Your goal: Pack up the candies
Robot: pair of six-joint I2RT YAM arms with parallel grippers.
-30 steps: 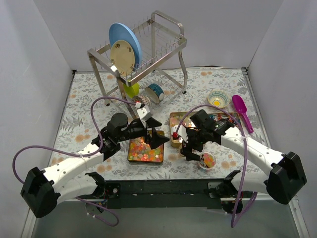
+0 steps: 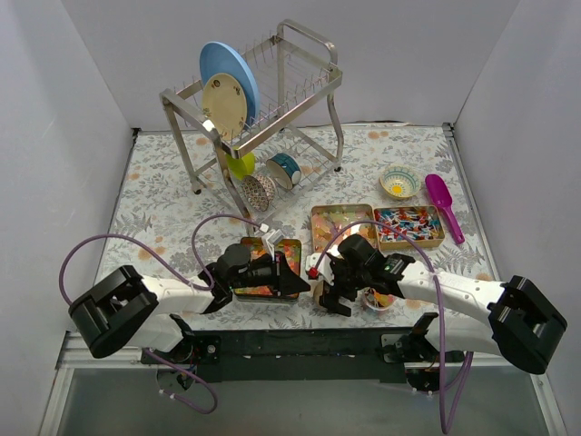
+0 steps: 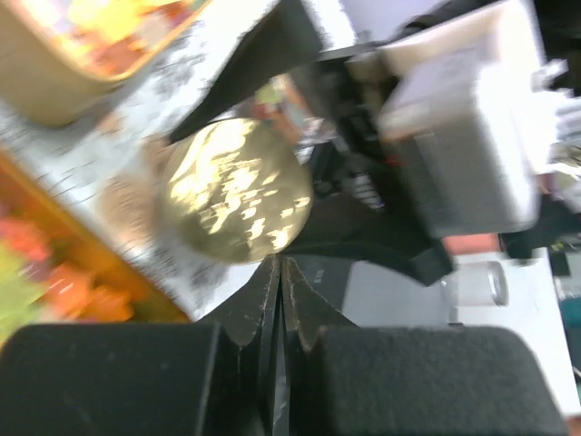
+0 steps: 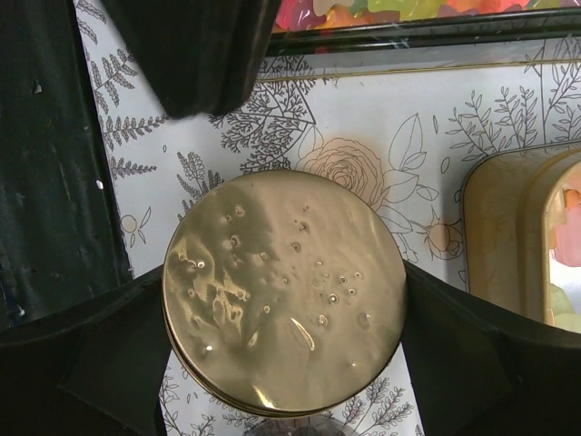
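A round gold lid (image 4: 286,282) lies between the fingers of my right gripper (image 2: 329,298), which stands open to its width; whether they press on it I cannot tell. In the left wrist view the same lid (image 3: 241,186) shows at the right gripper's fingers, and what is under it is hidden. My left gripper is shut, nothing showing between its tips, near the lid. In the top view it hangs by the near right corner of the left candy tray (image 2: 263,242). Colourful candies fill that tray.
A middle candy tray (image 2: 316,238) and a tray of lollipops stand farther right. A bowl with candies (image 2: 378,301) is partly behind the right arm. At the back are a dish rack (image 2: 331,118), a patterned bowl (image 2: 399,183) and a purple scoop (image 2: 438,191).
My left gripper has come nearer the front edge and right, over the left tray's near side. The right gripper has moved left from its place a second ago.
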